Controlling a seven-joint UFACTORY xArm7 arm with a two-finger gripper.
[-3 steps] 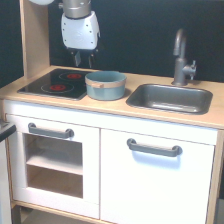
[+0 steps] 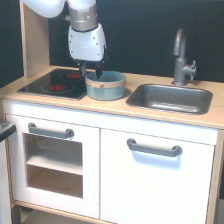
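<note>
A blue-grey pot (image 2: 106, 91) stands on the wooden counter, between the black cooktop and the sink. My gripper (image 2: 91, 73) hangs from the white arm above, its dark fingers at the pot's left back rim. At this size I cannot tell whether they are open or shut, or whether they touch the rim.
To the left lies the black cooktop (image 2: 50, 85) with red burner rings, clear of objects. On the right are an empty sink (image 2: 170, 98) and a tall grey faucet (image 2: 181, 62). Below, the white cabinet door (image 2: 155, 180) is closed.
My arm has moved down and slightly to the right, bringing the fingers from above the cooktop to the pot's rim. The pot looks to be in about the same place.
</note>
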